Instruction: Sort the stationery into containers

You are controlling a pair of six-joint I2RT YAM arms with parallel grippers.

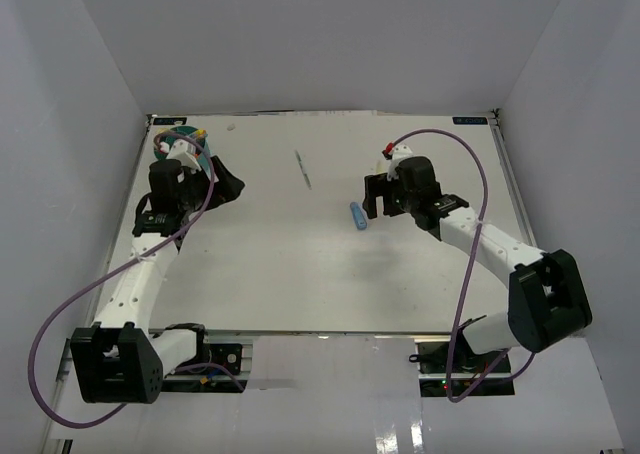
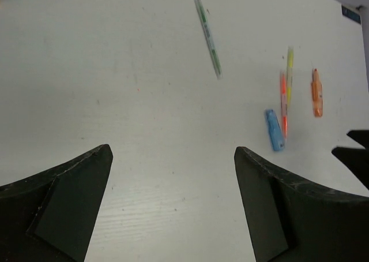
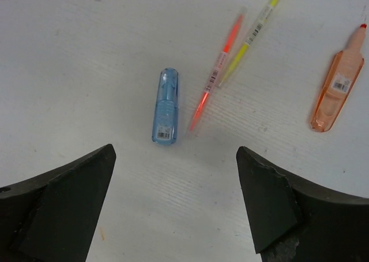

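A teal container [image 1: 175,139] holding items sits at the back left, partly behind my left gripper [image 1: 226,187], which is open and empty. My right gripper [image 1: 376,196] stands open above the right-middle of the table. Below it, a blue marker [image 3: 165,106] lies beside a red pen [image 3: 216,70] and a yellow pen [image 3: 253,34]; an orange marker [image 3: 337,80] lies to their right. A green pen [image 2: 207,37] lies by itself near the middle back, also visible in the top view.
The white table [image 1: 275,264] is clear in the front and centre. Grey walls stand along the back and both sides.
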